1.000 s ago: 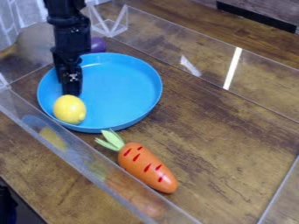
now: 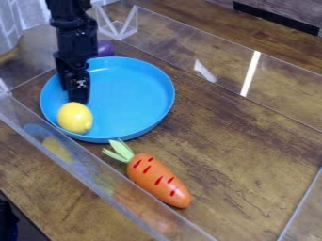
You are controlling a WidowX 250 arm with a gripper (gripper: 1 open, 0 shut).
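Note:
My black gripper (image 2: 73, 77) reaches down from the top left into the left part of a blue plate (image 2: 126, 99), just above and behind a round yellow object (image 2: 74, 118) resting on the plate. The fingers are dark and small in view, and I cannot make out what is between them. An orange carrot with a green top (image 2: 156, 180) lies on the wooden table below the plate.
A purple object (image 2: 104, 46) sits behind the plate, partly hidden by the arm. A clear wall runs diagonally along the lower left. The wooden table (image 2: 239, 132) is bare to the right, apart from a thin white strip.

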